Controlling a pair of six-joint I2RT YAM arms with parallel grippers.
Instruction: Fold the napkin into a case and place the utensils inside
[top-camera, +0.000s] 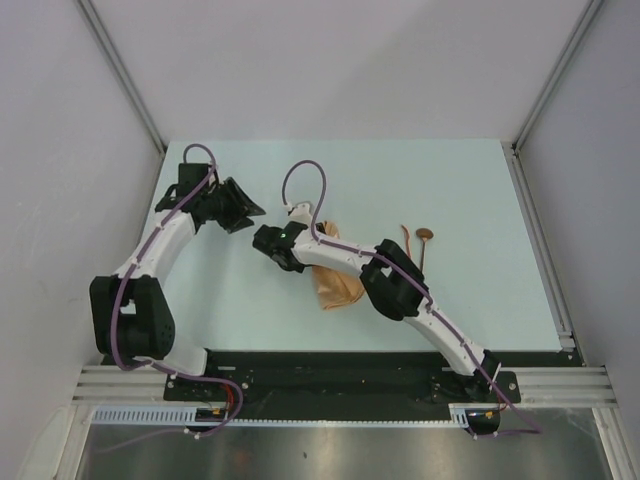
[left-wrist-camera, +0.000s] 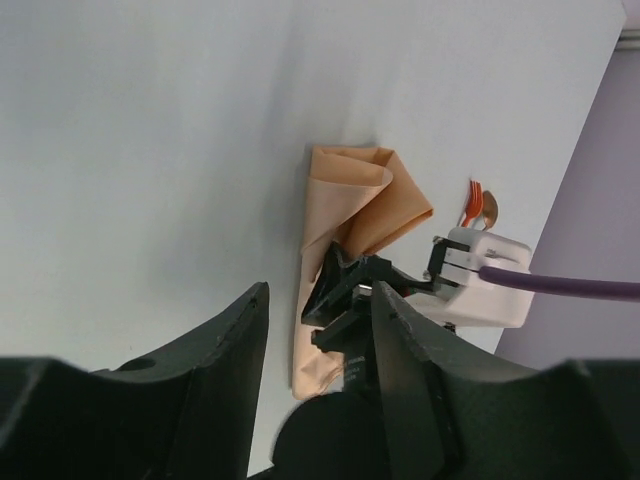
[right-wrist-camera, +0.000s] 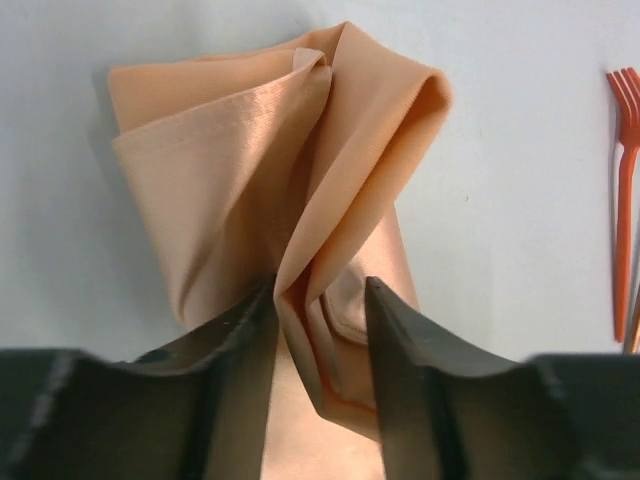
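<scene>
The peach napkin (top-camera: 338, 288) lies mid-table, partly under my right arm; one end is bunched in raised folds, as the right wrist view shows. My right gripper is at these folds with its fingers apart, and a folded ridge of cloth stands between them. To the left of the napkin is my left gripper (top-camera: 252, 213), clear of it. In the left wrist view its fingers (left-wrist-camera: 240, 325) stand apart with no cloth between them. An orange fork (right-wrist-camera: 627, 170) and a wooden spoon (top-camera: 424, 235) rest on the table to the napkin's right.
White table (top-camera: 455, 180) is bare at the back and far right. My right arm (top-camera: 400, 285) crosses from the front right over part of the napkin. Table to the napkin's left is also free.
</scene>
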